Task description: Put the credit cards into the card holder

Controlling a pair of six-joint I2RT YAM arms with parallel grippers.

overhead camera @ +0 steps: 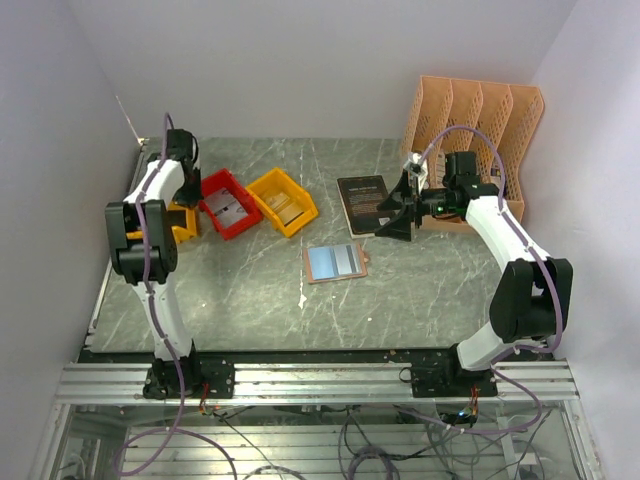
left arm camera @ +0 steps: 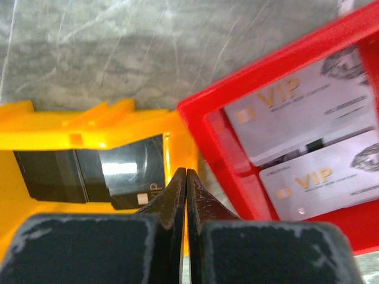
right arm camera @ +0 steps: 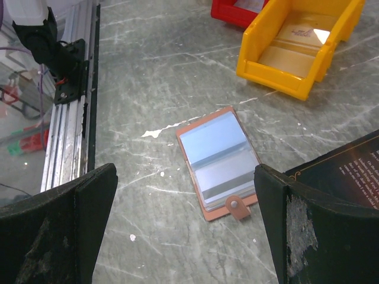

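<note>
My left gripper is shut at the upper left, over the side of the left yellow box (left arm camera: 71, 125), which holds dark cards (left arm camera: 127, 176); what is between its fingers is hard to make out. Beside it the red box (left arm camera: 260, 71) holds silver VIP cards (left arm camera: 320, 183). A second yellow box (overhead camera: 290, 225) holds pale gold cards (overhead camera: 283, 205). The card holder (right arm camera: 219, 155), with pale sleeves, lies mid-table. My right gripper stands open above the table, right of the card holder in the top view.
A dark printed board (overhead camera: 360, 208) lies right of the middle. A wooden rack (overhead camera: 465, 100) with dividers stands at the back right. The front middle of the table is clear.
</note>
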